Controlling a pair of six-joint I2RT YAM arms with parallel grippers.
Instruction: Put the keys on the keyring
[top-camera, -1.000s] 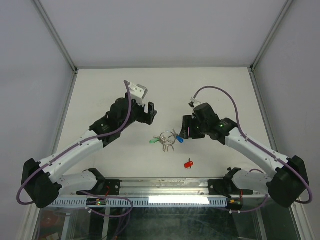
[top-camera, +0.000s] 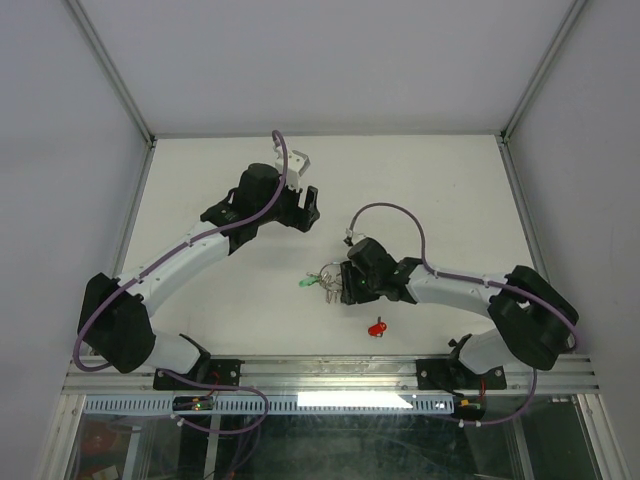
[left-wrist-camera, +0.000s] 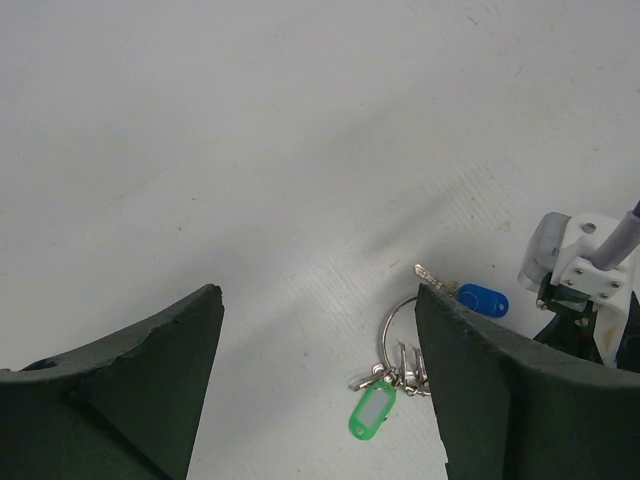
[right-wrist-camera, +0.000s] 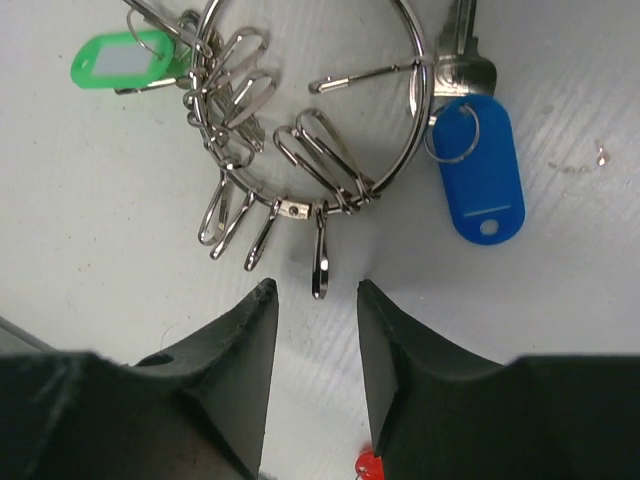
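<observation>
A silver keyring (right-wrist-camera: 409, 150) with several small metal clips lies flat on the table. On its left side hangs a green-tagged key (right-wrist-camera: 110, 62), on its right a blue-tagged key (right-wrist-camera: 483, 172). A red-tagged key (top-camera: 377, 328) lies by itself nearer the table's front edge. Right over the ring's near side, my right gripper stands part open; one clip (right-wrist-camera: 320, 255) points down toward the gap between its fingertips, and nothing is gripped. Farther back and left, my left gripper (top-camera: 310, 210) hangs open above bare table, its fingers empty.
White table (top-camera: 420, 170) is bare at the back and on the left. A metal rail (top-camera: 300, 368) runs along the front edge. The two grippers are fairly close together near the middle.
My right gripper has come down and left from beside the blue tag to over the ring's near side, narrowing its fingers. The left arm shifted slightly right. Keys and ring look unmoved.
</observation>
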